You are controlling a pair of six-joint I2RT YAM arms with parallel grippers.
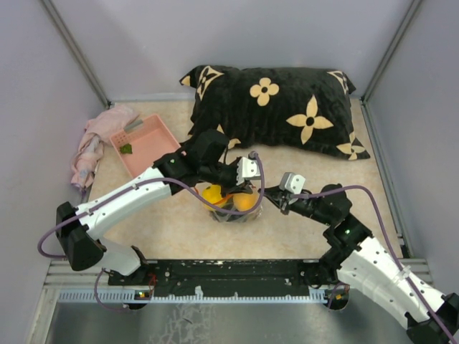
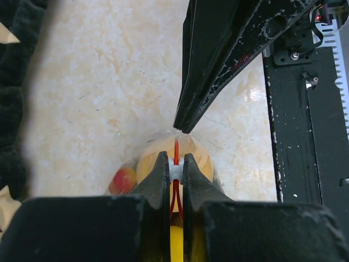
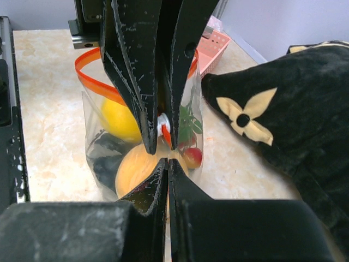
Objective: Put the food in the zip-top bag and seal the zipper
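The clear zip top bag [image 1: 231, 211] stands upright near the table's centre, holding a yellow item [image 3: 117, 117], an orange-tan round item [image 3: 137, 169], a red fruit [image 3: 193, 157] and green leaves. Its orange zipper [image 3: 92, 79] runs along the top edge. My left gripper is shut on the zipper's white slider and orange strip, above the bag. My right gripper is low beside the bag, fingertips close together in front of the round item; whether anything is between them is unclear.
A pink basket [image 1: 147, 143] with a green leaf sits at the back left beside a pink cloth [image 1: 97, 140]. A black patterned cushion [image 1: 280, 107] lies along the back. Bare table surrounds the bag at front and right.
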